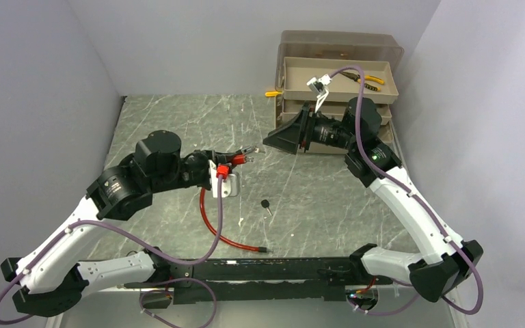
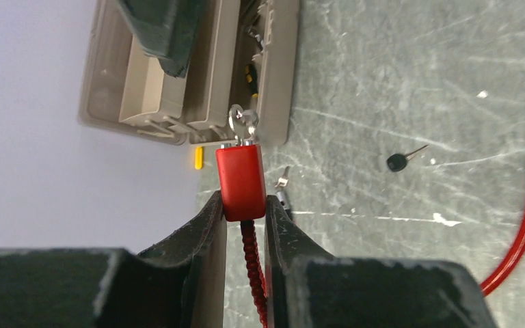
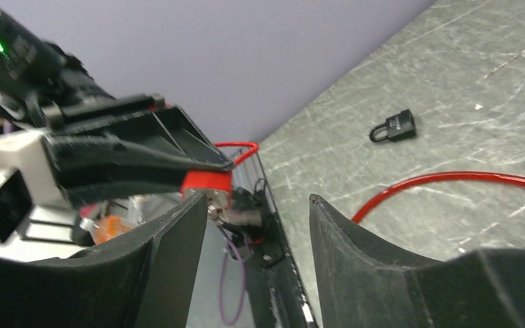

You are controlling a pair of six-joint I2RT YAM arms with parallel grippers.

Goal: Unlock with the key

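Observation:
My left gripper is shut on a red lock (image 2: pixel 241 178), which has a key (image 2: pixel 239 121) at its top and a red cable hanging below. My right gripper stands open with nothing between its fingers, facing the left one from the right; in the top view it is apart from the lock. A loose black-headed key (image 1: pixel 265 203) lies on the table in front of the arms. A black padlock (image 3: pixel 396 125) lies on the table in the right wrist view.
A red hose (image 1: pixel 212 229) curves over the near part of the table. A beige tiered toolbox (image 1: pixel 307 68) with pliers (image 1: pixel 372 85) stands at the back right. Walls bound the space on the sides and back.

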